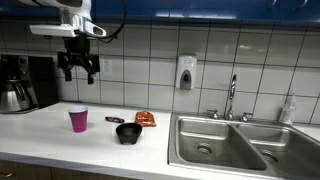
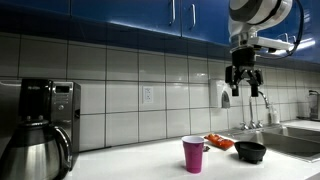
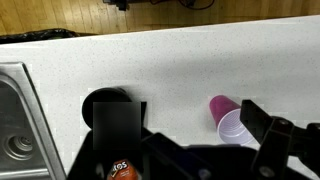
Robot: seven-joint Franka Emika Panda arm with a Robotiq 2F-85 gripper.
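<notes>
My gripper (image 1: 79,79) hangs open, pointing down, high above the counter with nothing between its fingers. Below it a magenta cup (image 1: 78,122) stands upright on the worktop; in the wrist view the cup (image 3: 230,122) shows its pale inside, close to the right finger. A black bowl (image 1: 129,133) sits to the right of the cup in exterior view 1. Behind the bowl lies a red-orange packet (image 1: 145,119), and a small dark reddish item (image 1: 115,120) rests to its left. In the wrist view the left finger (image 3: 117,125) hides part of the bowl (image 3: 103,99).
A double steel sink (image 1: 204,149) with a faucet (image 1: 231,98) takes up the right side. A coffee maker (image 2: 42,130) stands at the other end. Blue cabinets (image 2: 130,15) hang overhead. The white counter (image 1: 50,140) is bare around the cup.
</notes>
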